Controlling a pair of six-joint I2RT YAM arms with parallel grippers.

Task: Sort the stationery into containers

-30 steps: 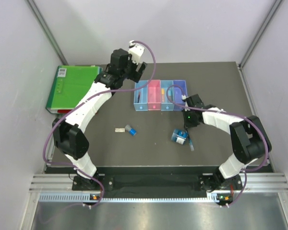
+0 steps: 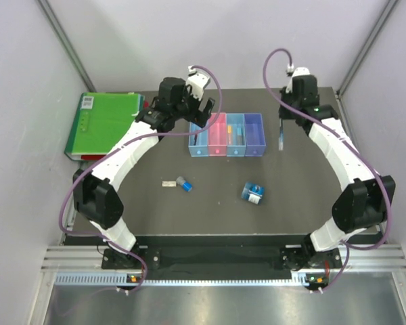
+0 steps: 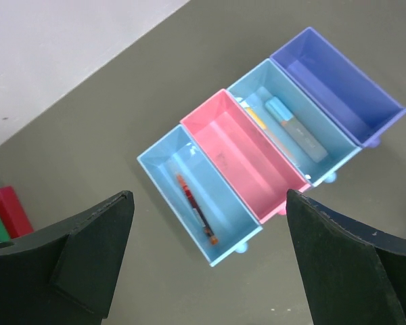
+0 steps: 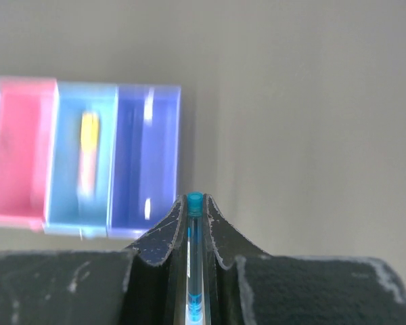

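My right gripper (image 2: 282, 108) is shut on a slim blue pen-like item (image 4: 195, 206), which hangs down from the fingers right of the dark blue bin. My left gripper (image 2: 206, 112) stands open above the left end of the bins, nothing between its fingers. Beneath it, the left light-blue bin (image 3: 151, 164) holds a red-and-black pen (image 3: 197, 210). The pink bin (image 3: 238, 139) looks empty. A yellow item (image 3: 255, 117) and a blue-capped clear item (image 3: 296, 128) lie in the second light-blue bin (image 2: 235, 152). The dark blue bin (image 3: 335, 84) appears empty.
On the table lie a blue-capped piece (image 2: 184, 184), a small pale block (image 2: 168, 183) and a blue jar (image 2: 253, 193) on its side. A green box (image 2: 105, 125) occupies the back left. The table's front right is clear.
My right gripper has moved from beside the blue jar to the back right, carrying the pen-like item. The left gripper has shifted slightly right and toward the front over the bins.
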